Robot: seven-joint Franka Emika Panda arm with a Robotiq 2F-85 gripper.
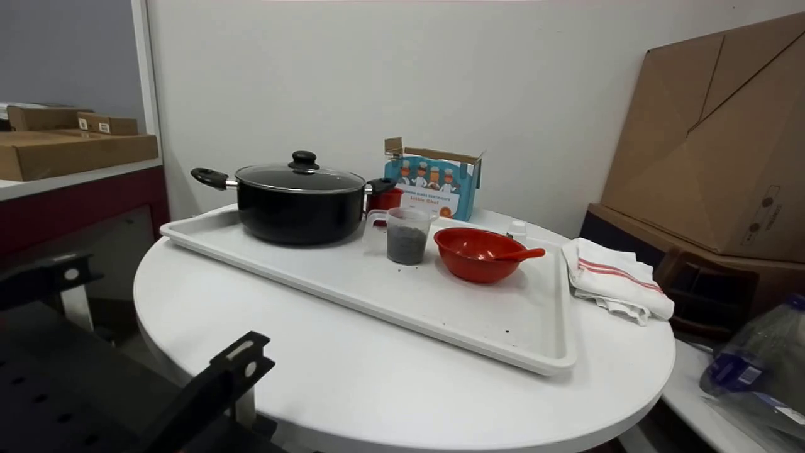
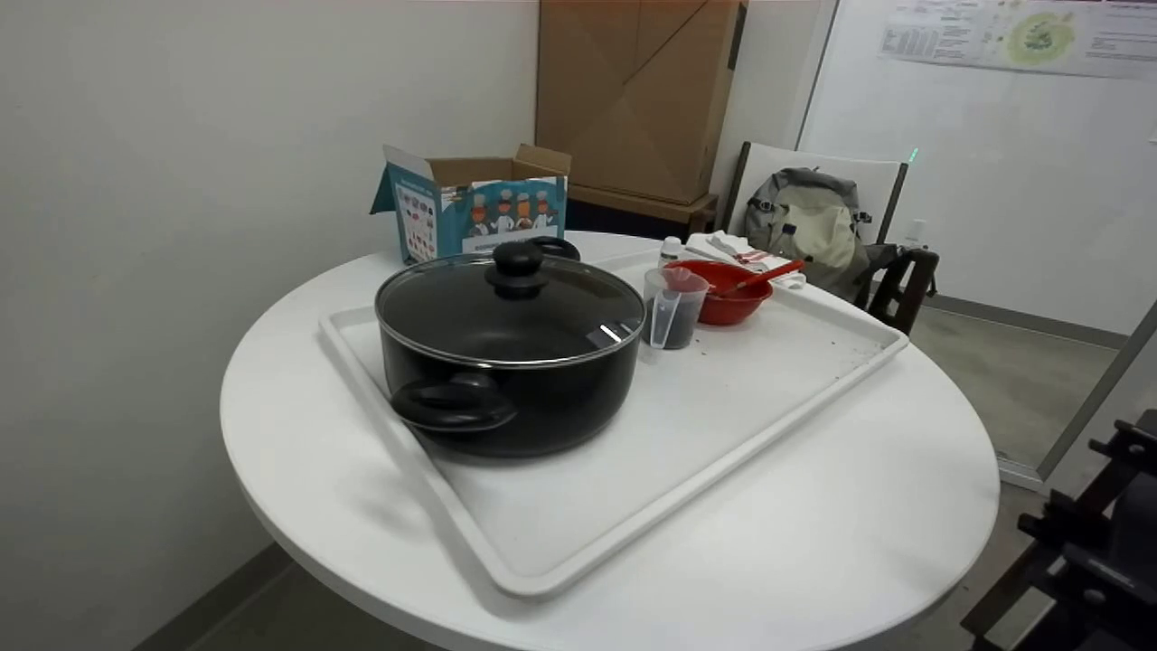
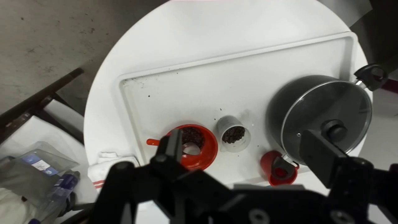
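Note:
Only the wrist view clearly shows my gripper. Its dark fingers (image 3: 173, 143) are spread wide, empty between them, above the table. A black pot (image 1: 300, 215) with a glass lid (image 2: 510, 309) stands on a white tray (image 1: 362, 302). Beside it is a clear measuring cup (image 1: 407, 240), partly filled with dark bean-like pieces. A red bowl (image 1: 473, 264) holds more of these pieces and a red-handled spoon (image 1: 528, 254), its handle over the rim. Behind the pot is a red mug (image 3: 269, 164), partly covered by a pot handle in the wrist view.
An opened blue cardboard box (image 2: 477, 212) stands behind the tray, near the wall. A folded white towel (image 1: 615, 275) with red stripes lies past the tray's end. Near the bowl is a small white-capped bottle (image 2: 670, 250). The tray's front half and the table's front (image 1: 362, 377) are mostly clear.

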